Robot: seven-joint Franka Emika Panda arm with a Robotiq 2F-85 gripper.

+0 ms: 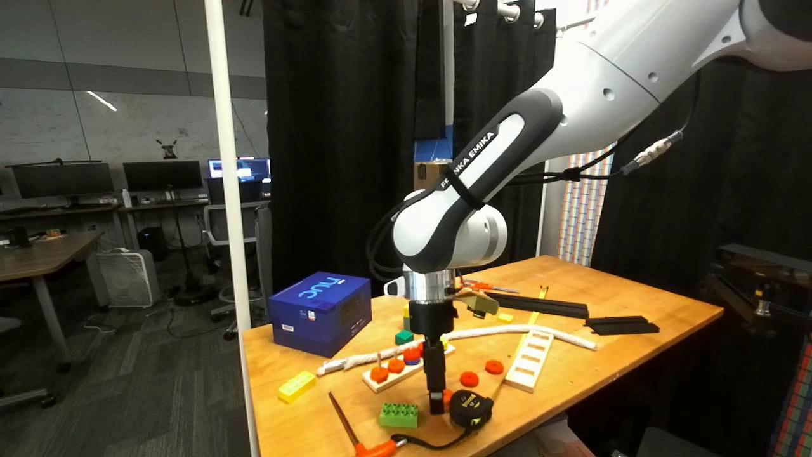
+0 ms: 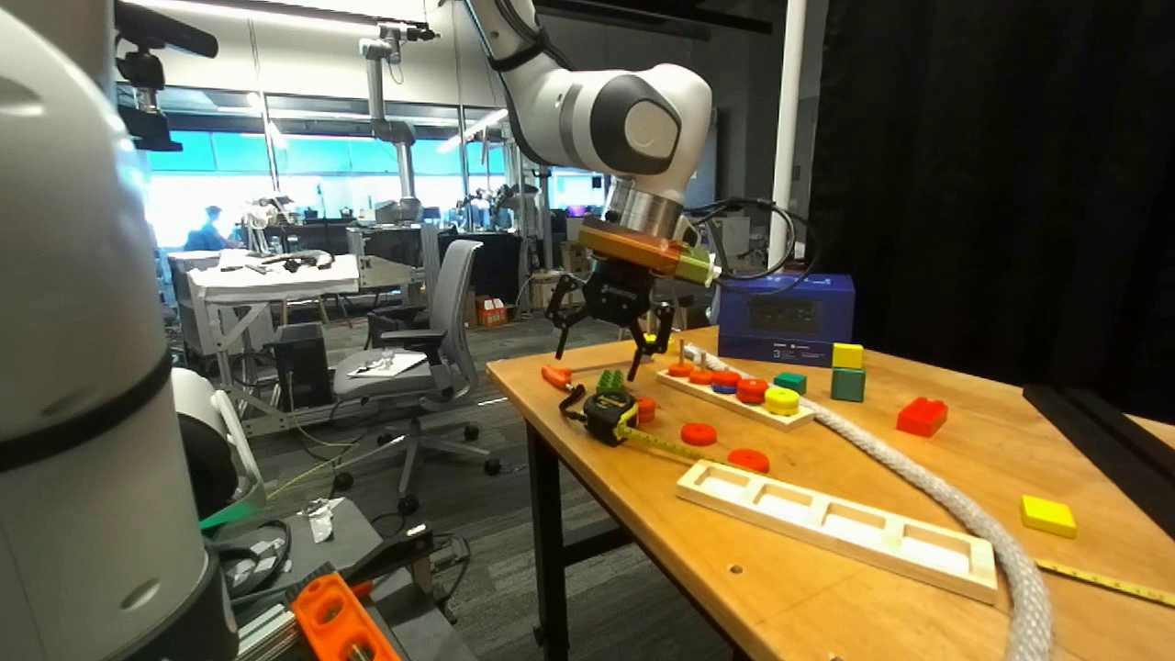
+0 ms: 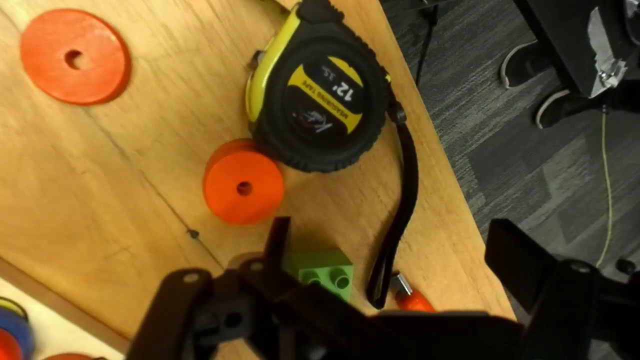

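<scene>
My gripper hangs over the table's near corner, its two fingers spread wide with nothing between them. In the wrist view, the left finger partly covers a green brick, and the right one appears over the floor past the table edge. Just above the left fingertip lie orange discs, apparently stacked. A black and yellow tape measure sits right against them. Another orange disc lies flat at upper left. Exterior view 1 shows the green brick left of the gripper.
A peg board with coloured rings, a white rope and a slotted wooden frame lie farther along the table. An orange-handled tool lies near the corner. The blue box stands at the back.
</scene>
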